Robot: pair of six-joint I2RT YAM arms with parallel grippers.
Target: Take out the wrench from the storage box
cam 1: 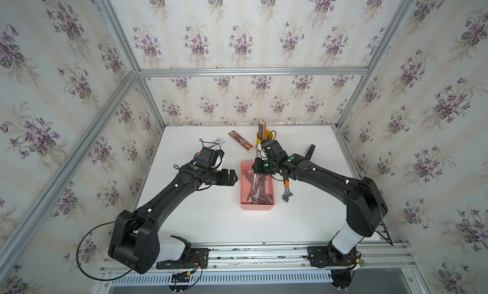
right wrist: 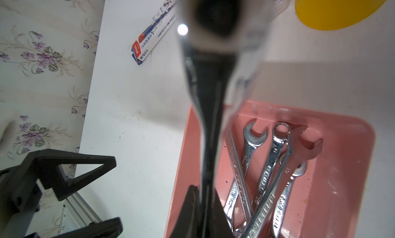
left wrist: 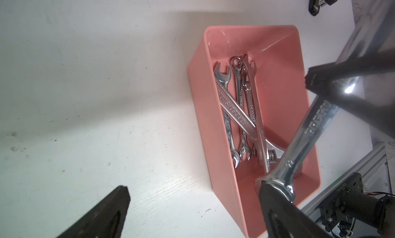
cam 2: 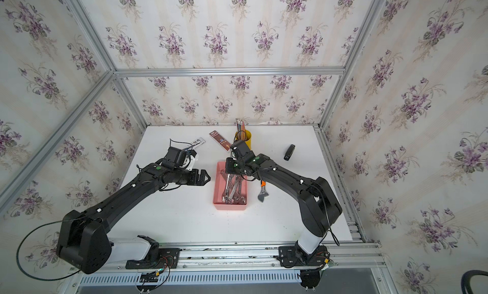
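The pink storage box (left wrist: 220,127) stands mid-table with several silver wrenches (left wrist: 240,116) lying criss-cross inside. Shut on a long shiny wrench (left wrist: 306,135), my right gripper is over the box in the left wrist view. That wrench is tilted and raised above the others, its ring end (left wrist: 279,188) low over the box's near part. The right wrist view shows it blurred, close to the lens, above the right fingers. My left gripper (cam 1: 231,177) stands open left of the box, its fingers (left wrist: 98,215) empty.
Behind the box stands a yellow pencil cup (cam 2: 248,137), with a brown flat pack (cam 1: 241,140) to its left. An orange-handled tool (cam 1: 287,192) and a black stapler (cam 2: 289,152) lie to the right. Bare table spreads left of the box.
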